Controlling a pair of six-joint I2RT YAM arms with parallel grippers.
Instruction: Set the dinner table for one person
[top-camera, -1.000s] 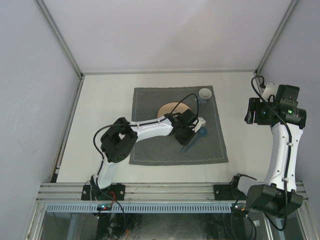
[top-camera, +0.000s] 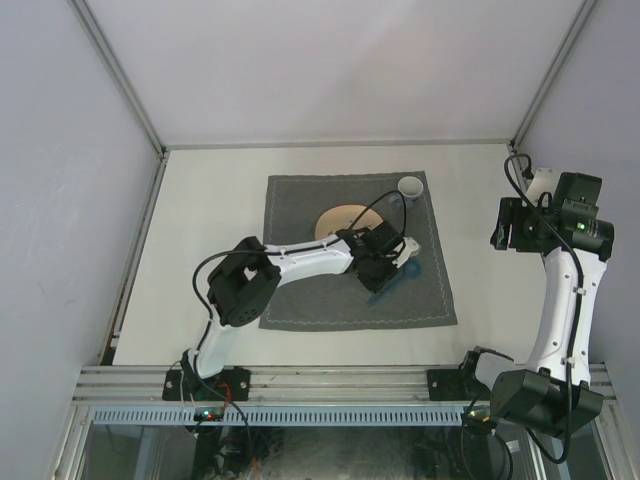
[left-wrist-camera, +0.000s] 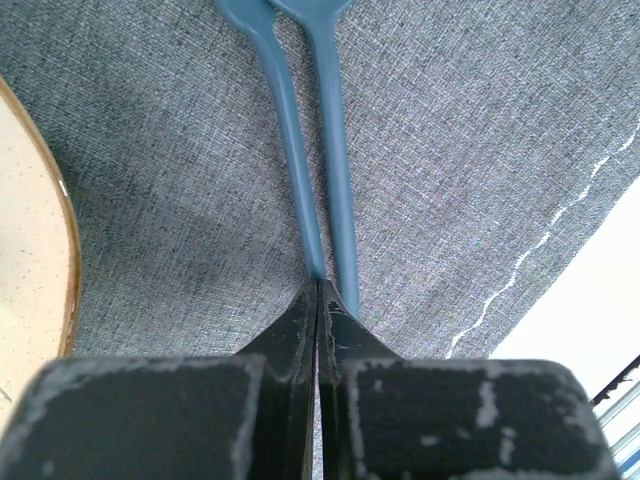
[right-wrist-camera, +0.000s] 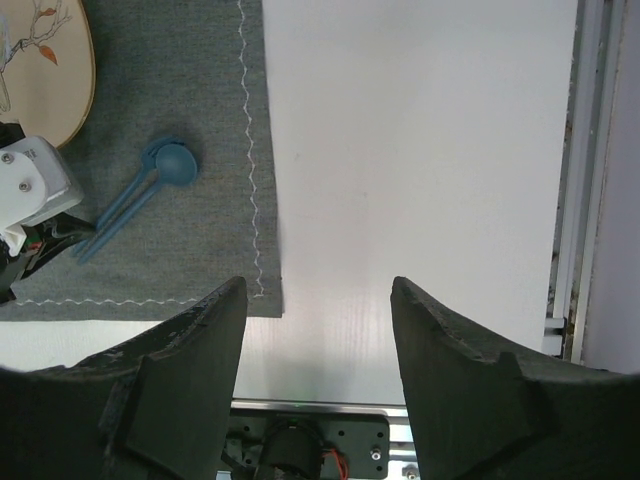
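On the grey placemat (top-camera: 310, 310) lie a wooden plate (top-camera: 338, 218) and, right of it, two blue utensils (top-camera: 408, 272), side by side with rounded heads. A white cup (top-camera: 410, 187) stands at the mat's back right corner. My left gripper is shut over the mat, its tips at the handle end of the inner utensil (left-wrist-camera: 295, 165), beside the other handle (left-wrist-camera: 338, 160); nothing shows held. My right gripper is part open over the white table right of the mat, nothing between its fingers.
The white table (top-camera: 200, 200) is clear left and right of the mat. Metal rails and walls border it. The left arm reaches across the mat, hiding part of the plate.
The left gripper has shifted slightly to the right among the utensils, which appear moved slightly with it. Its fingers closed at the handle ends of the blue utensils but caught neither one. The right arm is almost unchanged.
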